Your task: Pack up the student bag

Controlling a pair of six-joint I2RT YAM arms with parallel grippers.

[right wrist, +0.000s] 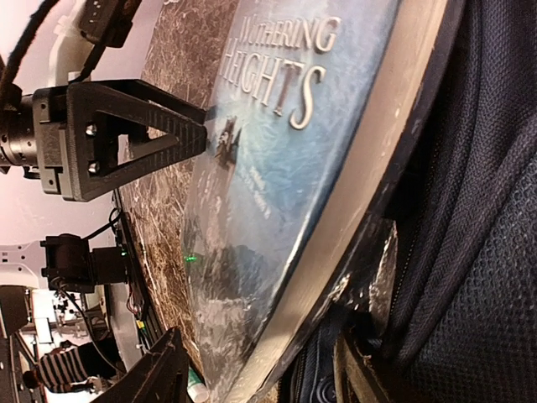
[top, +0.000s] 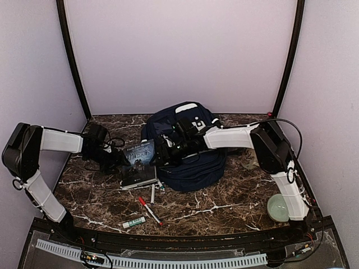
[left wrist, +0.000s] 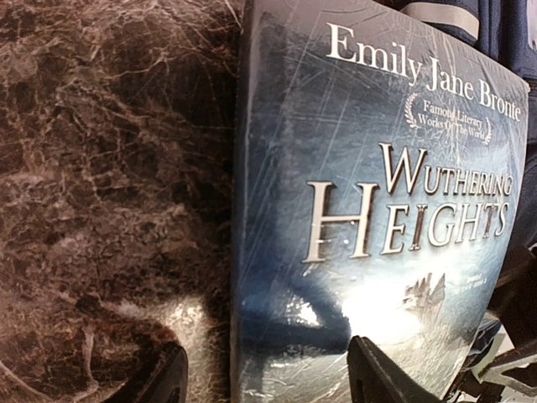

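Note:
The Wuthering Heights book (top: 139,162) lies cover up, tilted, with one long side against the dark blue bag (top: 193,171). My left gripper stands open at the book's spine side, one finger over bare table and the other over the cover. My right gripper is open too, its fingers to either side of the page edge beside the bag. Neither gripper visibly pinches the book (right wrist: 260,193). The bag's mesh and zip (right wrist: 478,294) fill the right of the right wrist view. In the top view both fingertips are hard to make out.
In front of the book lie a white marker (top: 152,194), a red-capped marker (top: 150,210) and a glue stick (top: 134,222). A green bowl (top: 277,208) stands at the front right. Something pale (top: 249,159) is partly hidden behind my right arm.

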